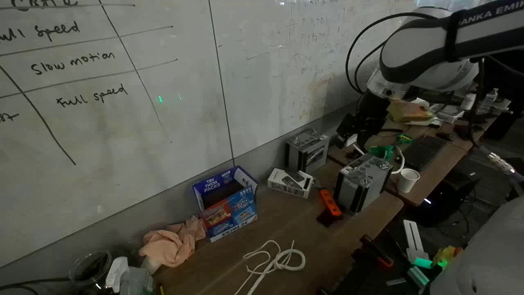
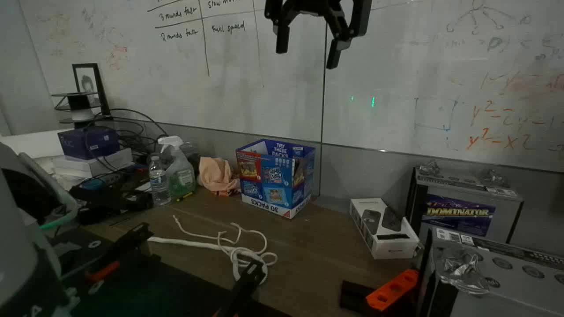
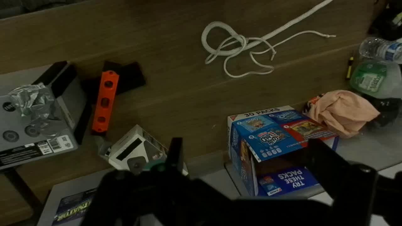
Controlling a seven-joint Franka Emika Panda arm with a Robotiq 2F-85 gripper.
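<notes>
High above the table, my gripper (image 2: 307,57) hangs open with nothing between its fingers, seen against the whiteboard in exterior view 2. In the wrist view the dark gripper spreads across the bottom, its fingertips well apart. A blue snack box (image 2: 275,177) with an open top stands against the wall; the wrist view shows this box (image 3: 263,139) beyond the fingers. White rope (image 3: 241,44) lies loosely knotted on the bare tabletop. An orange level (image 3: 104,99) rests partly on a black item. A peach cloth (image 1: 169,246) lies crumpled beside the snack box.
Two grey battery-like boxes, the nearer one (image 1: 363,182) and the rear one (image 1: 307,150), flank the right side with a white phone box (image 1: 290,182). A spray bottle (image 2: 179,169) and a water bottle (image 2: 158,180) stand left of the cloth. Open tabletop (image 1: 294,221) surrounds the rope.
</notes>
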